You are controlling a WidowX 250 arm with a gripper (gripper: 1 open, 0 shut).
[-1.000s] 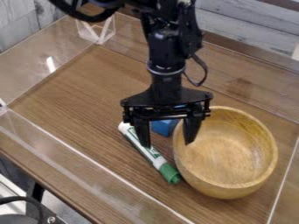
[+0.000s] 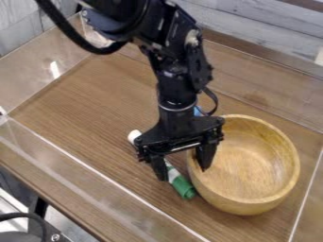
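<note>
My black gripper [image 2: 177, 151] is low over a white-and-green tube [image 2: 180, 184], its fingers open on either side of it. The tube lies slanted on the wooden surface, its green end toward the front and its middle partly hidden by the gripper. A small blue object [image 2: 199, 111] shows behind the gripper, mostly hidden.
A large pale wooden bowl [image 2: 256, 165] stands directly right of the gripper and tube. The wooden surface [image 2: 76, 113] is clear to the left, with clear plastic edging along the left and front. Pale boards form the back.
The gripper has come down and forward, toward the tube, and slightly left, covering more of it. The tube and bowl look unmoved.
</note>
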